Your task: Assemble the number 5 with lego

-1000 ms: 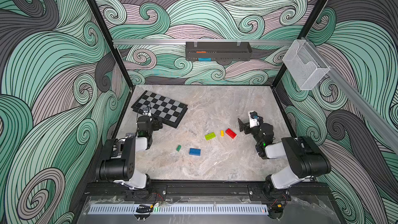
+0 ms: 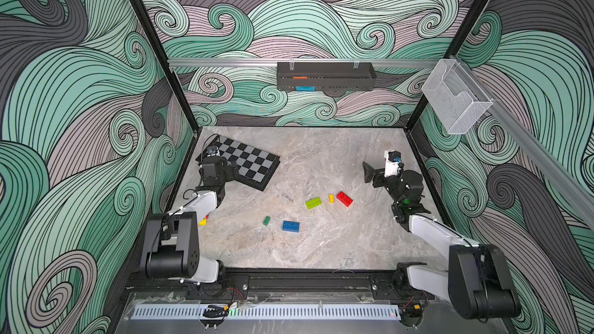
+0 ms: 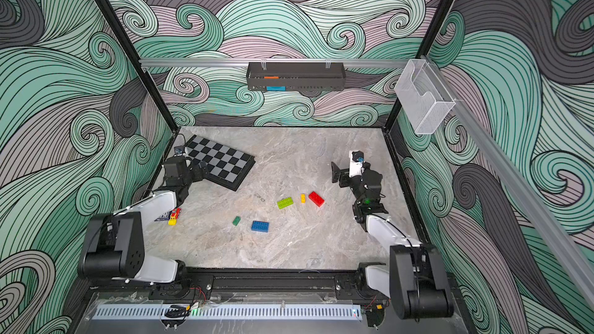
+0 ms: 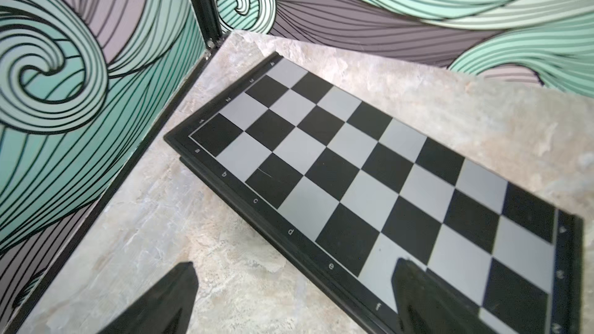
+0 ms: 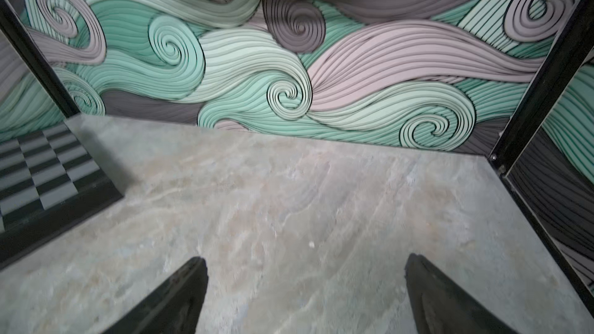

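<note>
Loose bricks lie apart on the grey marbled table: a lime brick, a small yellow brick, a red brick, a blue brick and a small dark green brick. A small clear or grey piece lies left of the lime one. Near the chessboard's front edge, my left gripper hangs open and empty. My right gripper is open over bare table at the right, behind and to the right of the red brick. No brick shows in either wrist view.
A folded chessboard occupies the back left. Beside the left arm lies a red and yellow toy, partly visible. A dark shelf and a white mesh basket hang above the table. The back middle and front right are clear.
Both arms have moved. The left gripper has shifted slightly back and left, uncovering the red and yellow toy; the right has moved right and back. The bricks lie unchanged.
</note>
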